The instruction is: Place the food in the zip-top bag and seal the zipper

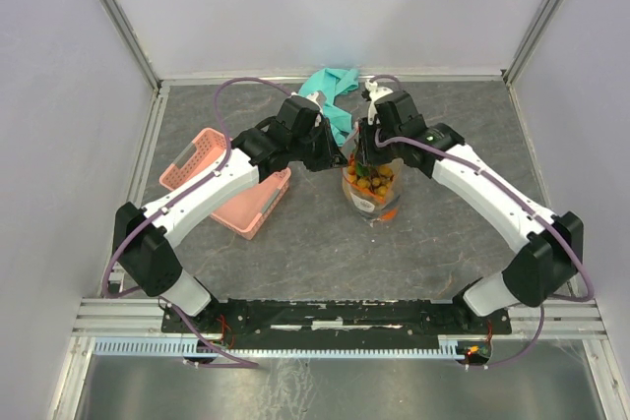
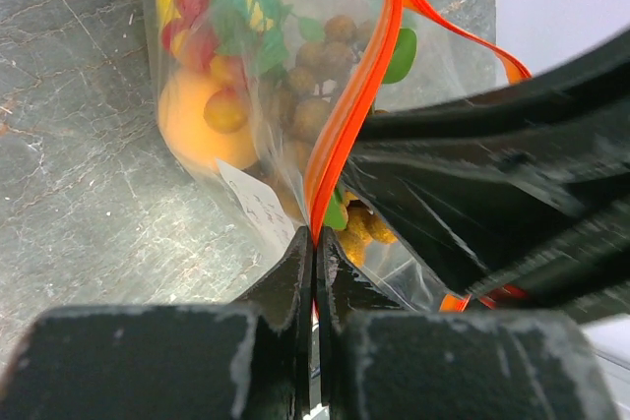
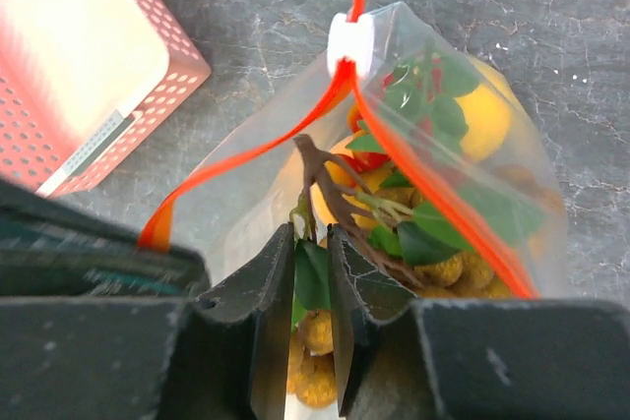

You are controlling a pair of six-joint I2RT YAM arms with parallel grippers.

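Note:
The clear zip top bag (image 1: 366, 207) stands on the table, its orange-lined mouth spread, with round yellow and brown food inside. My left gripper is shut on the bag's orange zipper edge (image 2: 346, 135). In the right wrist view, a brown branching stem (image 3: 333, 189) with green leaves pokes up in the mouth. My right gripper reaches into the opening, its fingers a little apart, with a thin stem and leaf showing in the gap; no firm hold shows. The white zipper slider (image 3: 351, 44) sits at the far end of the mouth.
An empty-looking pink basket (image 1: 246, 210) lies to the left, partly under my left arm. Behind the bag is a crumpled teal cloth (image 1: 335, 86). The table's front and right side are clear.

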